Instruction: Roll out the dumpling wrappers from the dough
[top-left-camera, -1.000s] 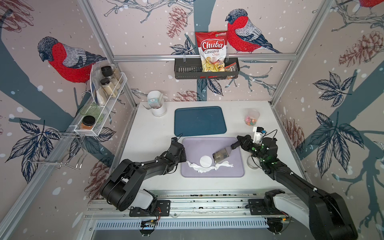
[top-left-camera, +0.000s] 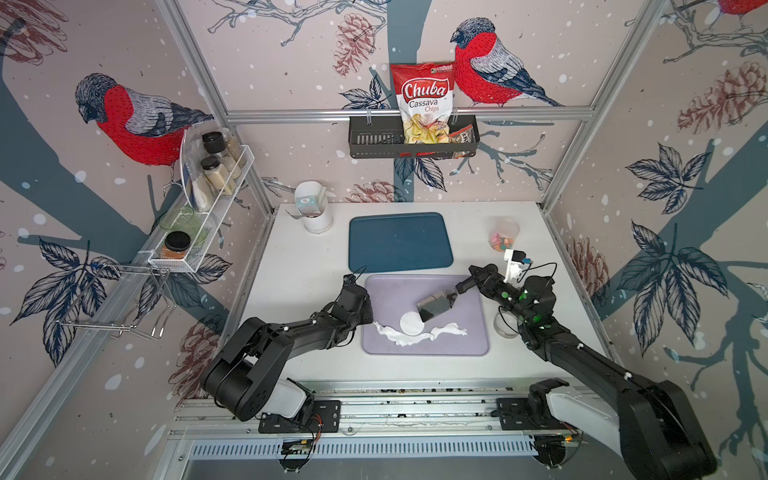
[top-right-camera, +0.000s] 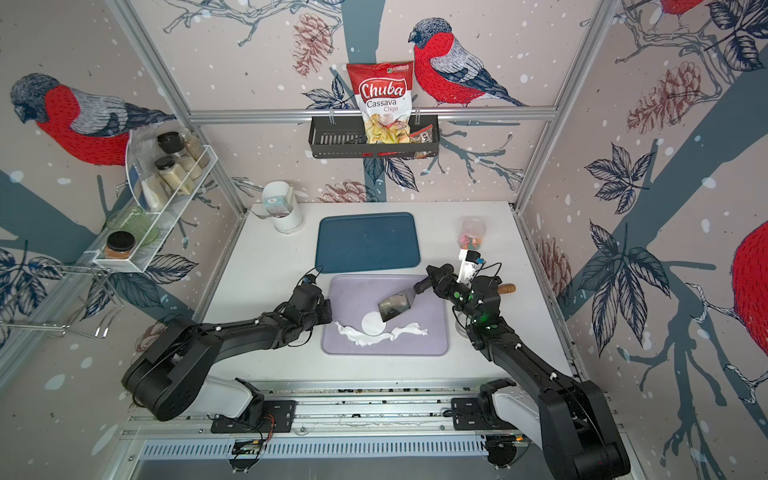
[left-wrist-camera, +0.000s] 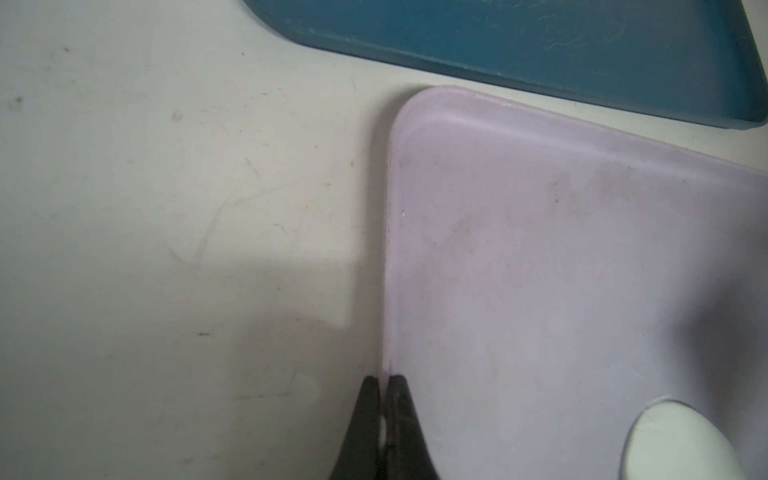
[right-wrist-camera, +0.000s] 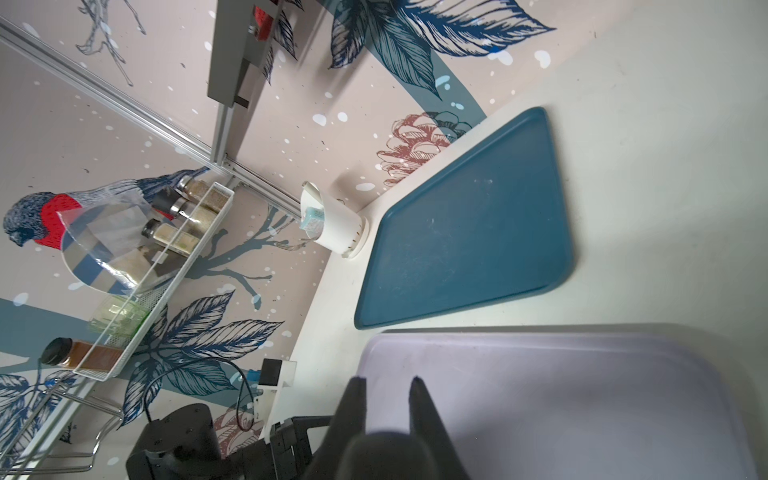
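Observation:
On the lilac tray (top-left-camera: 472, 345) lie a round white dough disc (top-left-camera: 412, 323) and a long ragged strip of dough (top-left-camera: 428, 337) curving along its near side. A scraper with a broad metal blade (top-left-camera: 434, 305) leans down over the tray, its blade edge at the disc's right side; touching or not, I cannot tell. My right gripper is shut on the scraper's dark handle (right-wrist-camera: 388, 456). At the tray's left edge, my left gripper is shut on the thin rim. Only part of the disc (left-wrist-camera: 680, 444) shows in the left wrist view.
Behind the lilac tray lies an empty blue tray (top-left-camera: 400, 241). A clear cup with colourful bits (top-left-camera: 503, 236) stands at the back right, a white container (top-left-camera: 314, 214) at the back left. A wooden handle (top-right-camera: 506, 288) shows beyond the right arm.
The scraper has moved left with my right gripper, and its blade has turned, coming closer to the disc. My left arm and the dough look unmoved.

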